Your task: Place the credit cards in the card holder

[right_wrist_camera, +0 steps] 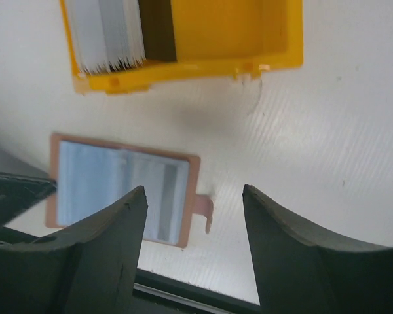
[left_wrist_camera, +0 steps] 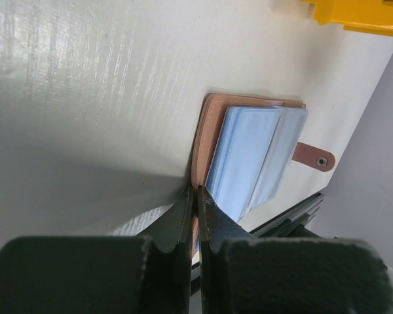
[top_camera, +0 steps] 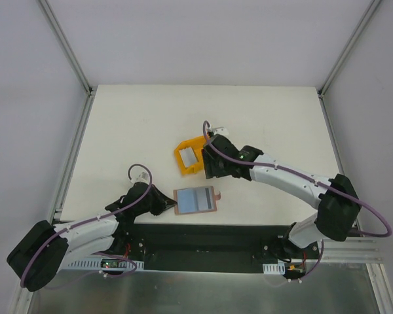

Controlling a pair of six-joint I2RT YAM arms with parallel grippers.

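The card holder (top_camera: pixel 195 200), brown with pale blue sleeves and a tab, lies open near the table's front edge. My left gripper is shut at its left edge, fingertips at the brown rim; whether it pinches it I cannot tell. A yellow box (top_camera: pixel 184 167) behind the holder has white cards (right_wrist_camera: pixel 105 33) stacked in its left compartment; the right one looks empty in the right wrist view. My right gripper is above the table between box and holder, slightly right, fingers apart with nothing seen between them.
The white table (top_camera: pixel 137 118) is clear at the back and right. A dark gap (top_camera: pixel 209 248) runs along its front edge, below the holder. Walls stand on both sides and behind.
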